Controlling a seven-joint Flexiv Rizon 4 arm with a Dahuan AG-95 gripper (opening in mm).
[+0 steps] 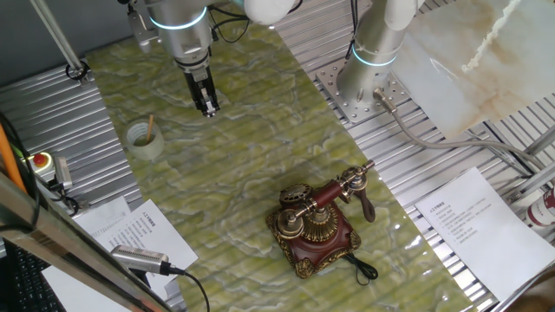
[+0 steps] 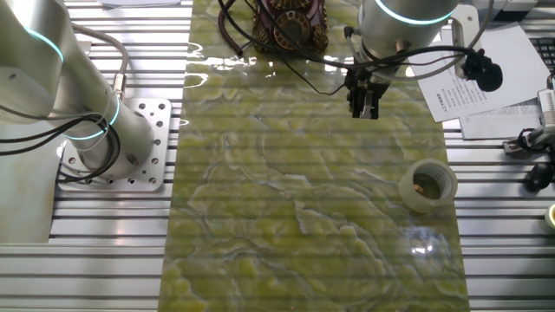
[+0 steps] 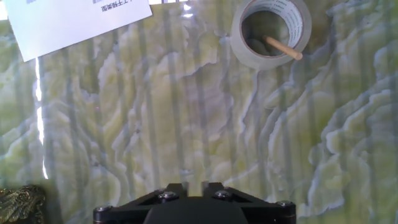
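My gripper (image 1: 209, 113) hangs over the far part of the green marbled mat (image 1: 225, 173), fingers pointing down. In the wrist view its fingertips (image 3: 214, 186) stand close together at the bottom edge, with only a narrow slit and no object between them; it looks shut. A roll of clear tape (image 1: 145, 149) lies on the mat, apart from the gripper. Inside its ring leans a short wooden stick (image 3: 283, 47), one end over the rim. An ornate red and gold telephone (image 1: 316, 230) stands nearer the front of the mat, its handset (image 1: 325, 198) on the cradle.
Paper sheets (image 1: 143, 238) and a silver device (image 1: 140, 259) with a black cable lie at the front left. Another printed sheet (image 1: 481, 230) is at the right. The robot base (image 1: 360, 87) stands beside the mat. Mid-mat is clear between tape and telephone.
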